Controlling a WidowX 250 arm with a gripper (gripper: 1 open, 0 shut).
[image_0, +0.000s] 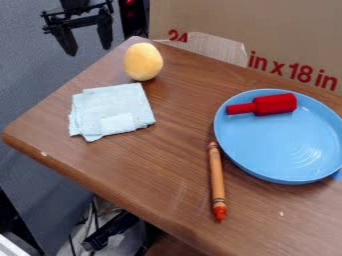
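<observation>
The black gripper (86, 38) hangs open at the upper left, off the table's back-left side, with nothing between its fingers. A yellow egg-shaped object (143, 62) sits near the back edge, right of the gripper and apart from it. A folded pale cloth (111, 111) lies on the wooden table (160, 170). A blue plate (278, 149) at the right holds a red bottle-like object (265, 104). An orange crayon (217, 182) lies left of the plate.
A large cardboard box (254, 30) stands behind the table. The middle of the tabletop between cloth and plate is clear, as is the front-left area.
</observation>
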